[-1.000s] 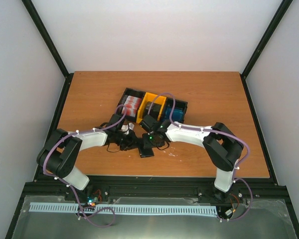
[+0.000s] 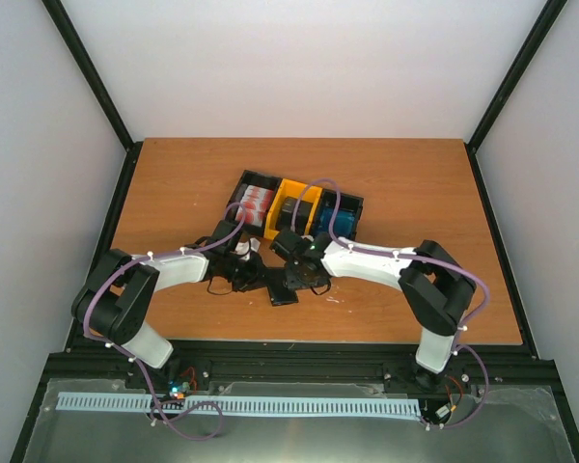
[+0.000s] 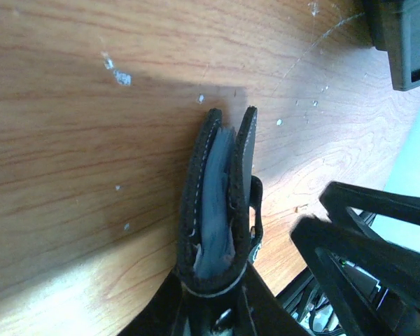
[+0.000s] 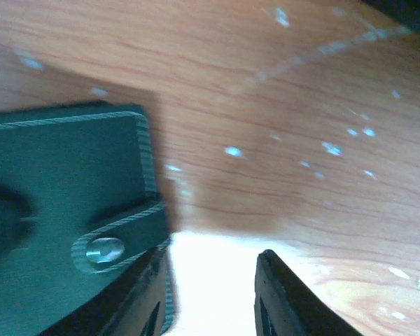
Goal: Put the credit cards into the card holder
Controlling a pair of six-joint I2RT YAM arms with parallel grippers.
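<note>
The dark card holder is held on edge by my left gripper, its top slightly parted around a grey inner sleeve; its stitched face and snap strap (image 4: pixel 119 238) show in the right wrist view. My right gripper is beside the holder, fingertips low in that view; what lies between them is not clear. In the top view both grippers meet at the table's front middle, over a dark flat piece (image 2: pixel 282 295). I cannot make out any card in them.
Behind the grippers stands an organizer with red-and-white packs (image 2: pixel 254 203), a yellow bin (image 2: pixel 275 224) and a blue compartment (image 2: pixel 336 222). The wooden table (image 2: pixel 405 183) is clear at back and sides.
My right arm has shifted slightly to the right, away from the left gripper. My left arm looks unchanged.
</note>
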